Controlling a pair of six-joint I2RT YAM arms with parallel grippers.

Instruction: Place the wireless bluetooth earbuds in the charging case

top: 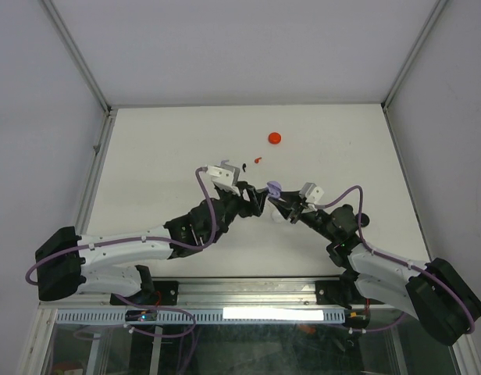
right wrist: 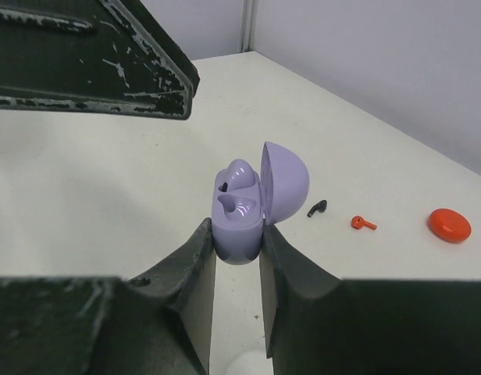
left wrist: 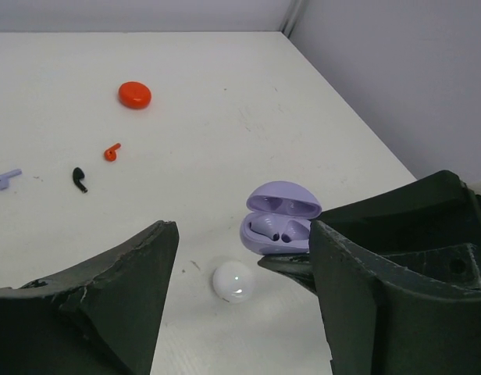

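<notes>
The lilac charging case (right wrist: pixel 236 228), lid raised, is gripped by my right gripper. In the left wrist view the case (left wrist: pixel 273 242) shows a bud shape in its cavity. My left gripper stands open beside the case, its fingers apart with nothing between them. A small lilac piece (left wrist: pixel 1 181), likely an earbud, lies on the table (left wrist: pixel 194 55) at the back left. A small black piece (left wrist: pixel 80 181) lies near it.
A red oval (top: pixel 275 137) and a small red piece (top: pixel 258 160) lie behind the grippers. A white round object (left wrist: pixel 233 283) lies below the case. The back of the table is mostly clear.
</notes>
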